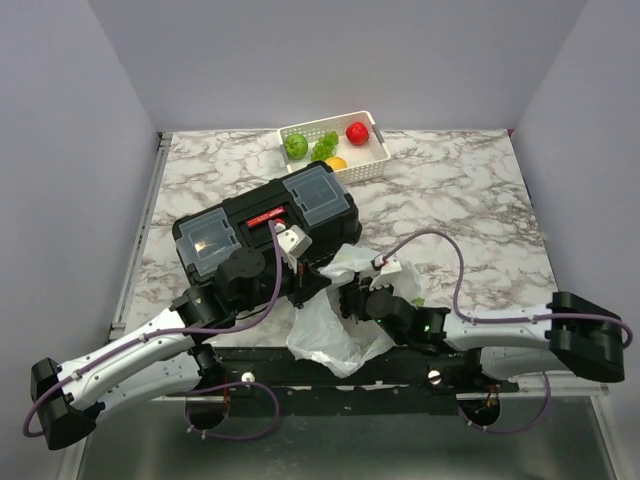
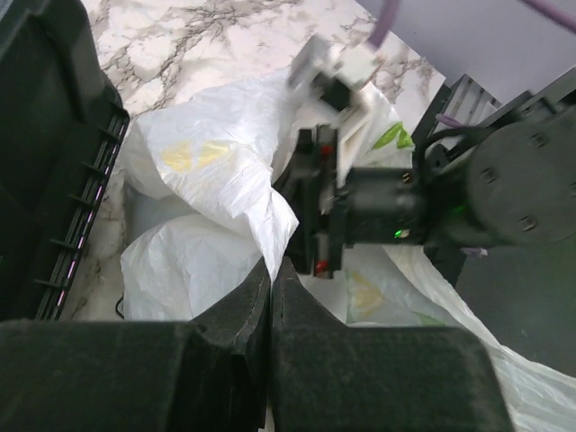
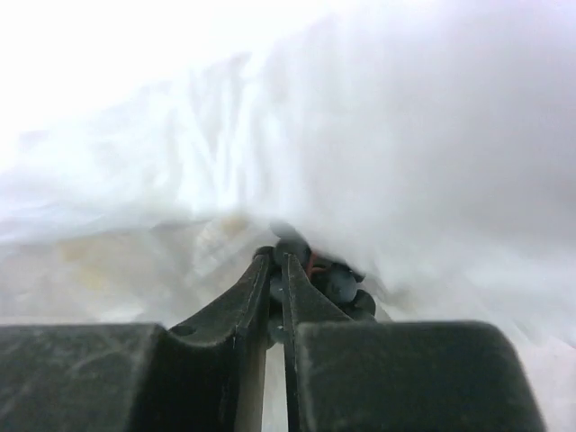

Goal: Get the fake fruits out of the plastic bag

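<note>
The white plastic bag lies crumpled at the front middle of the table, between my arms. My left gripper is shut on a gathered fold of its edge, in the left wrist view. My right gripper reaches into the bag from the right. Inside, the right wrist view shows a bunch of dark grapes right at the tips of my right gripper. Those fingers stand close together with a thin gap. Whether they grip the grapes, I cannot tell. White film blurs the upper part of that view.
A white basket at the back holds a red fruit, a green fruit, green grapes and an orange fruit. A black toolbox stands just behind my left gripper. The table at the right rear is bare.
</note>
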